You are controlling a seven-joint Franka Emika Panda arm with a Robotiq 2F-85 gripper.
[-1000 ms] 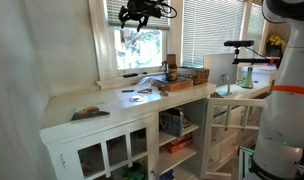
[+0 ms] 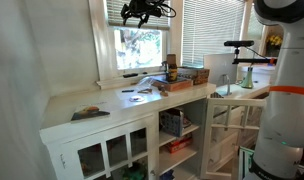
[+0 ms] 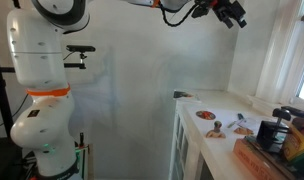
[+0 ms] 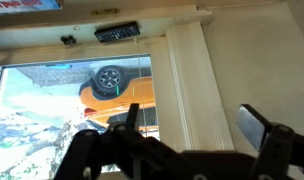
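Observation:
My gripper (image 2: 135,18) is high above the white counter (image 2: 117,112), in front of the window, well clear of everything on the surface. In the wrist view the two fingers of the gripper stand wide apart, and only the window and wall show between them. Exterior view 2 also has the gripper (image 3: 229,14) near the top edge, with nothing visible in it. On the counter lie a dark, flat item (image 2: 89,112) at the near left and small items (image 2: 139,95) farther back.
A brown box (image 2: 170,83) stands at the counter's back right, by a monitor (image 2: 221,67). Below are glass-fronted cabinets (image 2: 116,151) and open shelves (image 2: 176,157). The window blind (image 2: 142,12) hangs behind the gripper. Bare counter lies between the flat item and the small items.
The gripper has shifted slightly to the right in exterior view 1. The counter and the things on it look the same.

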